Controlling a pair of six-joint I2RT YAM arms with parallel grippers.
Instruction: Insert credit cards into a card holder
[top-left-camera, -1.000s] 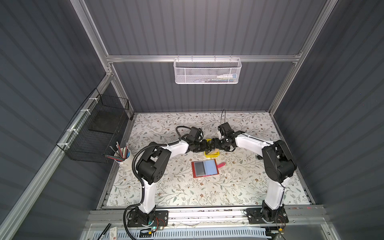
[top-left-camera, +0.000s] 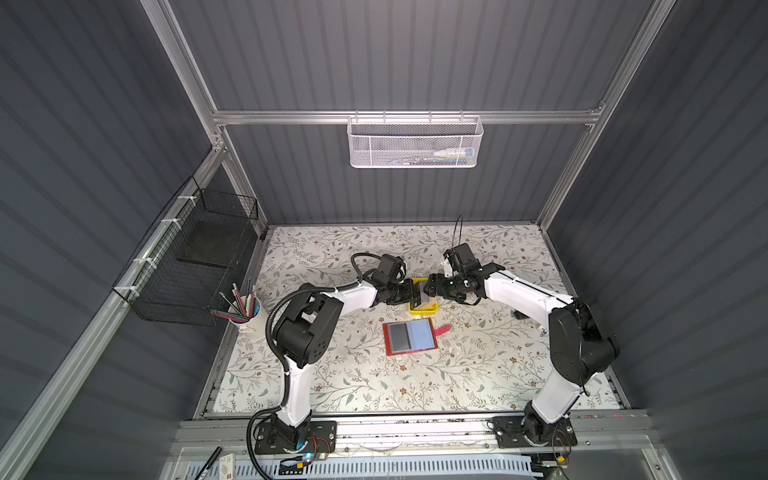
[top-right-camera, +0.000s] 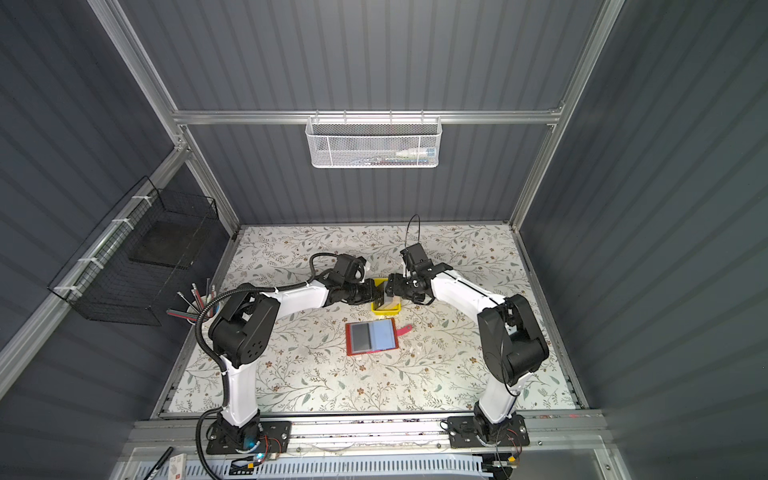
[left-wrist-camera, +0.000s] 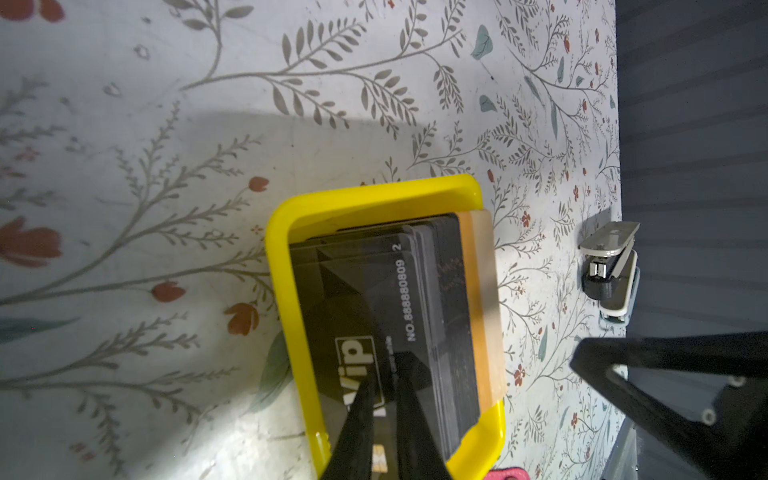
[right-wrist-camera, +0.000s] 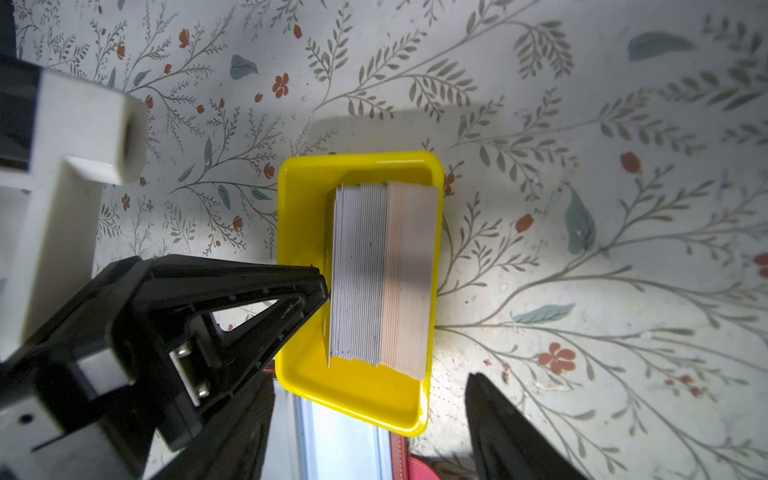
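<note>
A yellow tray (right-wrist-camera: 360, 400) holds a stack of cards (right-wrist-camera: 368, 272) standing on edge, in grey-white and peach bands. From the left wrist view, the front card (left-wrist-camera: 344, 320) shows a black face marked "Vip". My left gripper is over this face, its fingers slightly apart and nothing visible between them. In the right wrist view its tip reaches the stack's left side. On the tray's other side, my right gripper is part open and empty. The red card holder (top-left-camera: 410, 337) lies open in front of the tray, with grey and pale blue inner sides.
A pink item (top-left-camera: 443, 329) lies by the holder's right edge. A stapler (left-wrist-camera: 612, 268) rests farther right. The pen cup (top-left-camera: 253, 318) stands at the left edge. The table's front is clear; both grippers are close together at the tray.
My right gripper and arm have shifted to the right, away from the left gripper, uncovering more of the tray. The left arm is almost where it was. Tray and holder have not moved.
</note>
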